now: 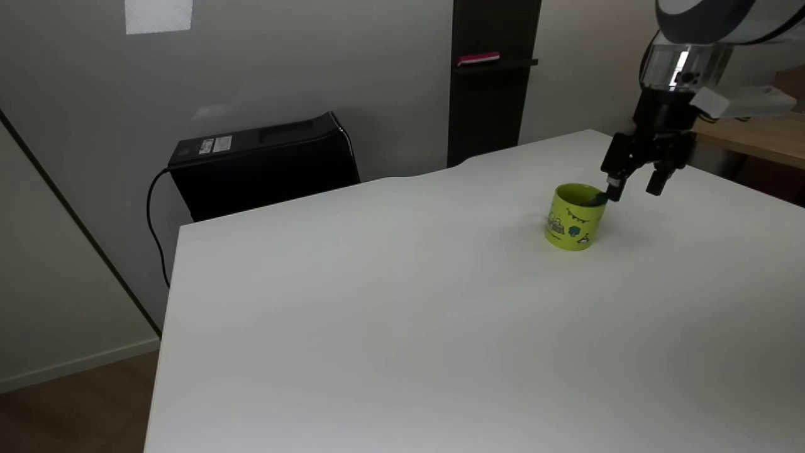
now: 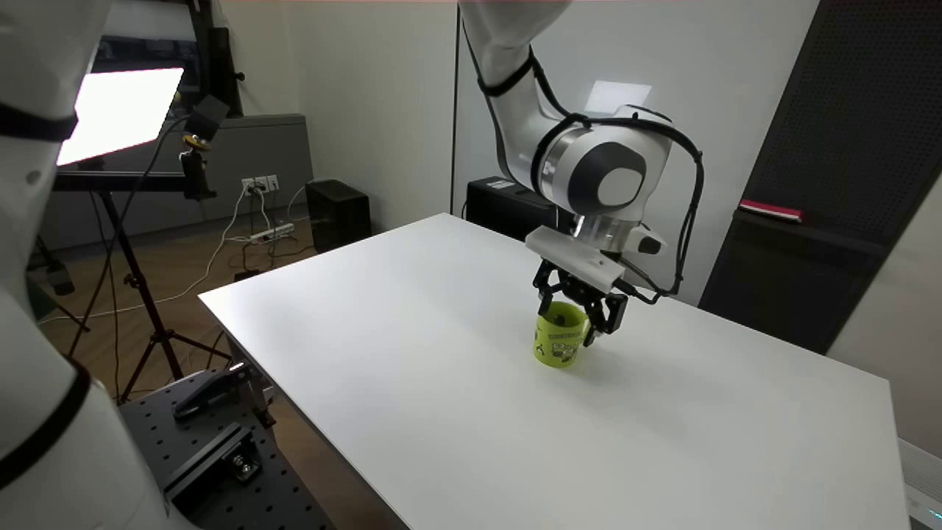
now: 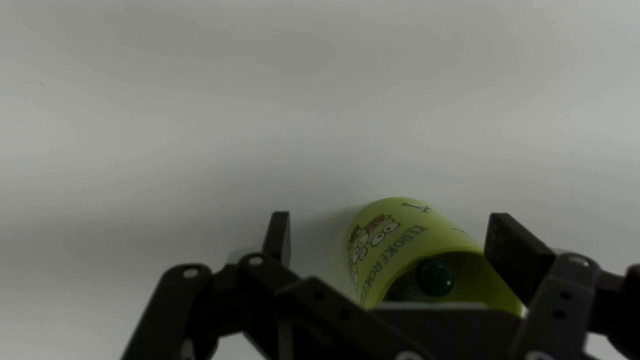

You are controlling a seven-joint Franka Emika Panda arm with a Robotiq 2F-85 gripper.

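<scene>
A yellow-green mug (image 1: 573, 219) with printed figures stands upright on the white table, towards the right in exterior view 1. Something dark green (image 3: 435, 278) with a rounded end is inside it, as the wrist view shows; the rest of that object is hidden. My gripper (image 1: 636, 192) is open beside the mug at about rim height. From exterior view 2 the gripper (image 2: 567, 324) overlaps the mug (image 2: 558, 350). In the wrist view the mug (image 3: 396, 246) appears between the spread fingers, nearer the right one (image 3: 516, 252). No grip on it shows.
The white table (image 1: 362, 317) is otherwise bare, with wide free room left of the mug and in front of it. A black box-shaped appliance (image 1: 264, 162) stands behind the table's far edge. Beyond it are the wall and a dark panel (image 1: 494, 98).
</scene>
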